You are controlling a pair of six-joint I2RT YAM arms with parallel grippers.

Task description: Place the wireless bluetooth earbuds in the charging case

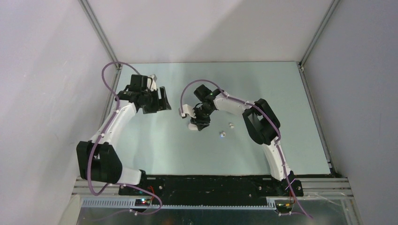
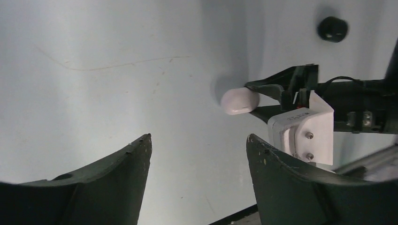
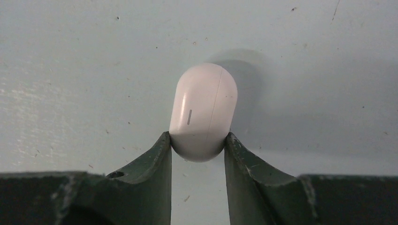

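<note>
The pinkish-white charging case [image 3: 202, 108] is closed, with a thin lid seam and a short dark slit on its face. My right gripper is shut on its near rounded end, one fingertip at each side. In the left wrist view the case [image 2: 239, 101] shows at the tips of the right gripper's fingers, its shadow beside it on the table. My left gripper stands open and empty, off to the left of the case. Two small white earbuds [image 1: 222, 134] [image 1: 231, 125] lie on the table to the right of the case.
A small round black object [image 2: 332, 29] lies on the table beyond the right arm. The pale table [image 1: 169, 150] is bare at its front and left. Purple cables loop above both arms.
</note>
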